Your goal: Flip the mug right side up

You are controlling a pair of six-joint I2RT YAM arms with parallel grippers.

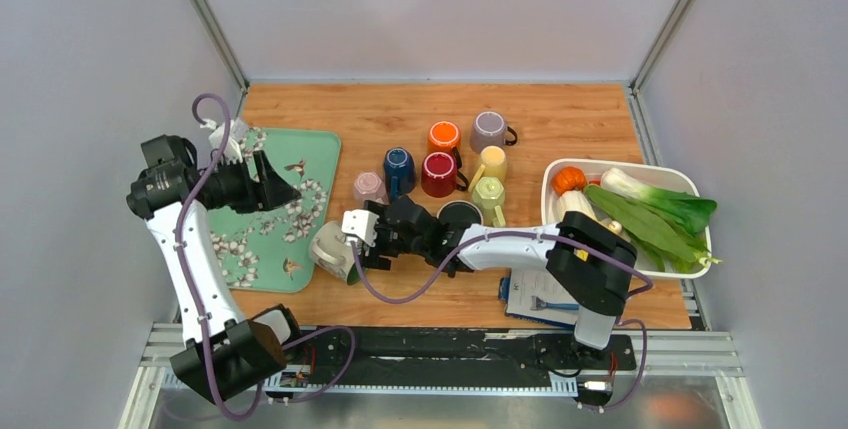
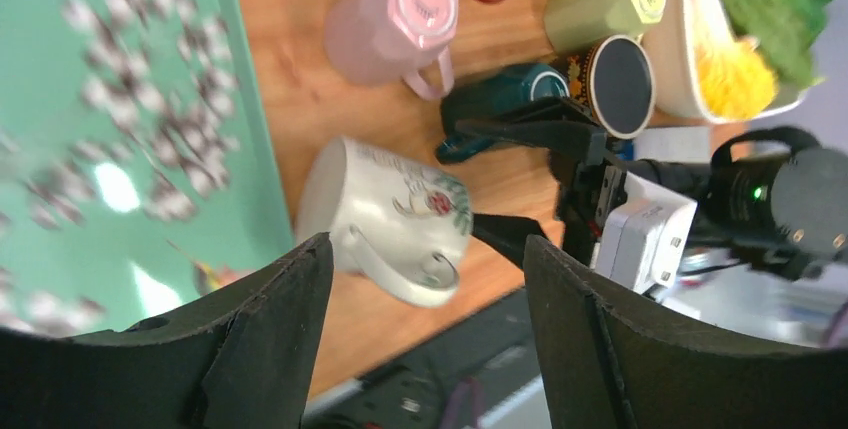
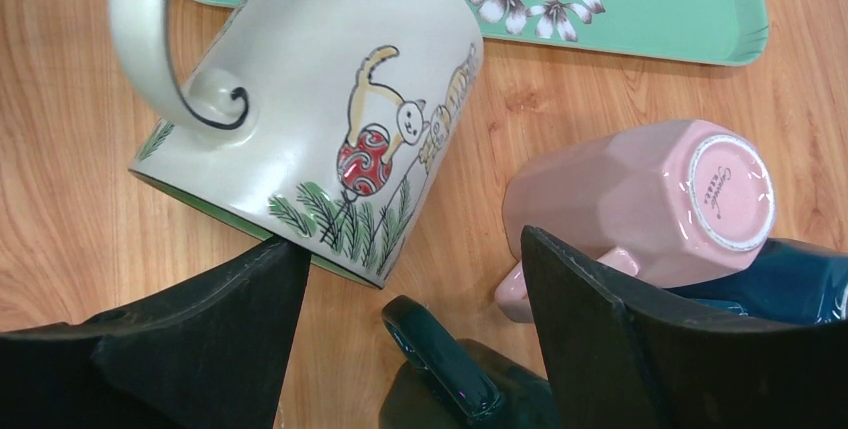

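The cream mug (image 1: 330, 249) with cat drawings lies tipped over beside the tray's right edge, its green rim facing the lower right in the top view. Its handle shows in the left wrist view, where the mug (image 2: 395, 204) is beyond my left gripper. That gripper is raised over the tray, open and clear of the mug. My right gripper is open at the rim end of the mug (image 3: 330, 119), nothing held between its fingers. One right finger (image 2: 505, 234) reaches the mug's side; whether they touch, I cannot tell.
A floral green tray (image 1: 325, 154) fills the left side. Close to the right gripper stand a pink mug (image 3: 620, 194) and a dark teal mug (image 3: 470, 389). Several upturned mugs occupy the middle. A white vegetable bin (image 1: 550, 184) sits at right, with a clipboard (image 1: 530, 292) near the front.
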